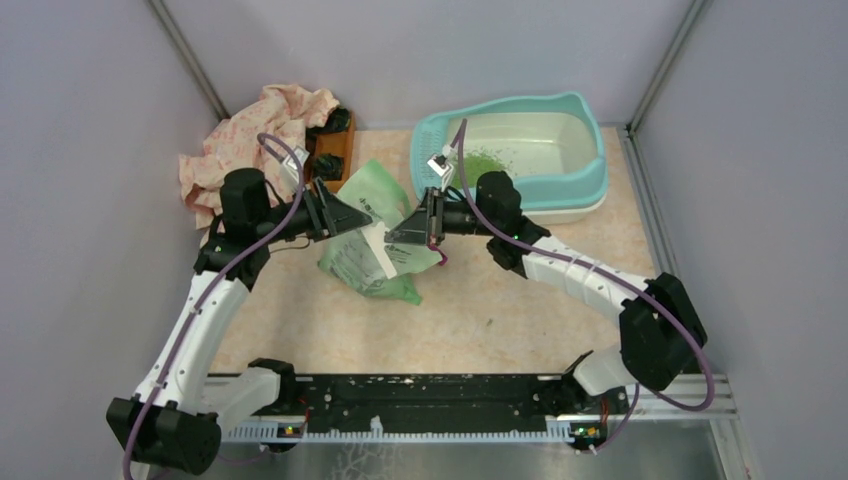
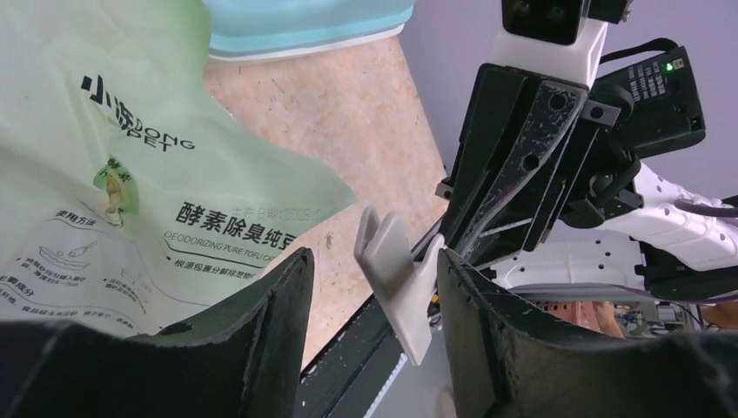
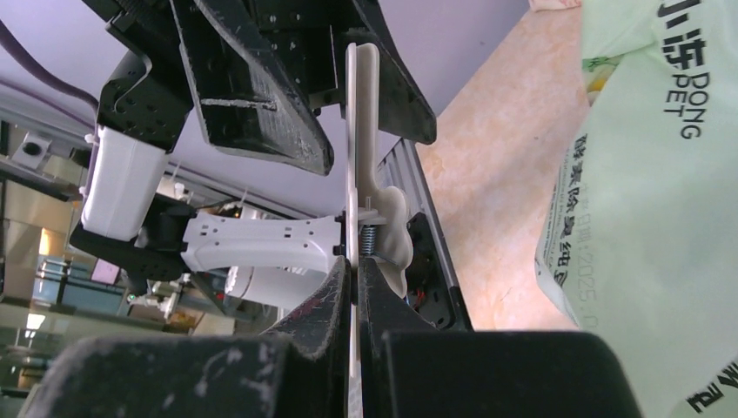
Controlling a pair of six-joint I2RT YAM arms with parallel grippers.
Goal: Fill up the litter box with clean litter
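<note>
The pale green litter bag (image 1: 365, 270) lies mid-table, wrinkled. Above it my right gripper (image 1: 391, 234) holds a white bag clip (image 1: 381, 250), its fingers closed on the clip's thin edge, seen clearly in the right wrist view. My left gripper is part open and faces that clip (image 2: 405, 305), which shows between and just beyond its fingertips; I cannot tell whether they touch it. The teal litter box (image 1: 582, 183) stands at the back right, with some green litter (image 1: 477, 168) on its floor.
A pink patterned cloth (image 1: 245, 140) and a wooden tray (image 1: 338, 150) with dark items sit at the back left. A magenta tool (image 1: 440, 258) is mostly hidden under the right arm. The front of the table is clear.
</note>
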